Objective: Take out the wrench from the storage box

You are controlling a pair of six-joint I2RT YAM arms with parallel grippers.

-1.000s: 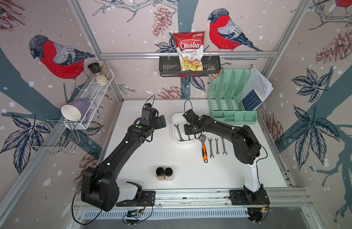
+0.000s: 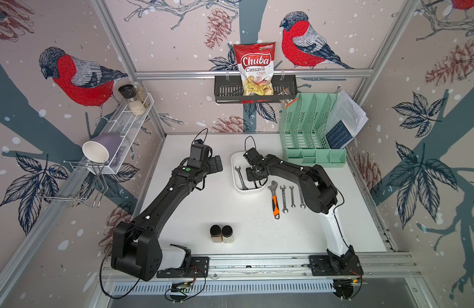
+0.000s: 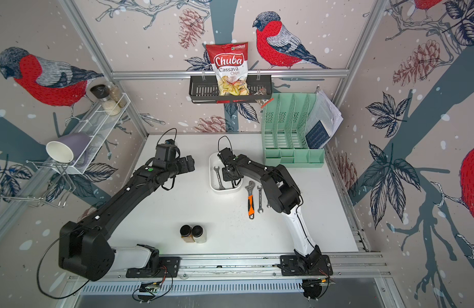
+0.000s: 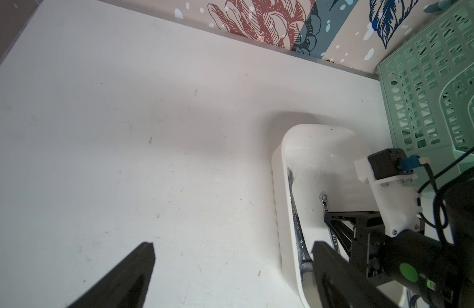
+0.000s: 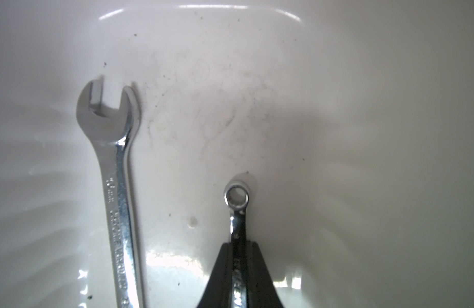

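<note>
In the right wrist view a small wrench lies on the floor of the white storage box. Its ring end points away from me, and its lower part runs between the fingers of my right gripper. Those fingers stand very close along both sides of its handle; whether they grip it I cannot tell. A larger wrench lies along the box's left side, open end far. My left gripper is open above the table, left of the box, with nothing between its fingers.
An orange-handled adjustable wrench and several steel wrenches lie right of the box. A green organizer stands behind right, two black-lidded jars in front. The table left of the box is clear.
My right arm has shifted slightly left over the box, with its gripper a little lower in the top left view. The left arm has barely moved.
</note>
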